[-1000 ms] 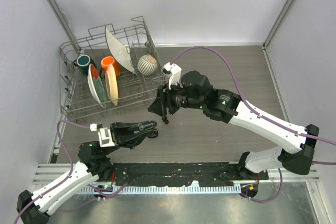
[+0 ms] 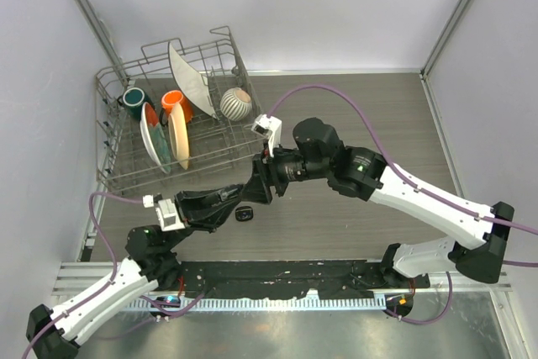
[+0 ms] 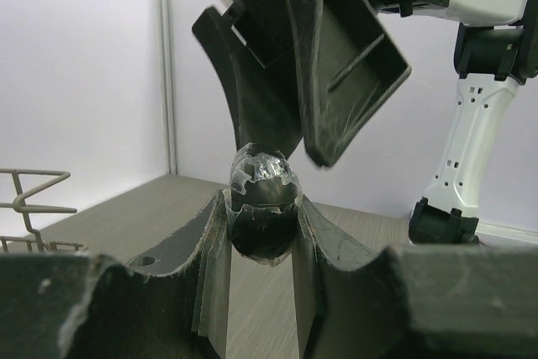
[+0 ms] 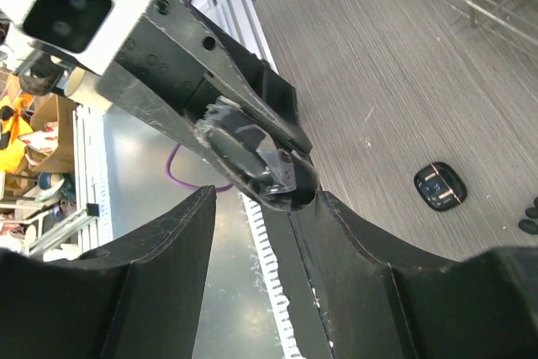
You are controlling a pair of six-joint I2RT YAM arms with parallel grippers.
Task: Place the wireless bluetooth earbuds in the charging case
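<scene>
My left gripper is shut on a glossy black rounded piece (image 4: 256, 153) with clear film on it, which looks like the charging case. In the right wrist view its end sticks out past the left fingers. My right gripper is open, its fingertips spread around that end; contact cannot be told. From the left wrist view, the right fingers (image 3: 345, 94) hang just above the piece. A smaller black rounded box (image 4: 440, 185) lies on the table. Small dark pieces (image 4: 530, 218), possibly earbuds, are cut off at the right edge.
A wire dish rack (image 2: 220, 161) holding plates and mugs stands behind the grippers on the left. Bare grey table (image 2: 370, 233) lies to the right, under and beyond the right arm. The black box in the top view (image 2: 244, 213) sits just in front of the gripper tips.
About a second ago a gap showed between the two grippers. Now the right gripper has shifted toward the front, and its tips overlap the held piece. The left arm has shifted slightly.
</scene>
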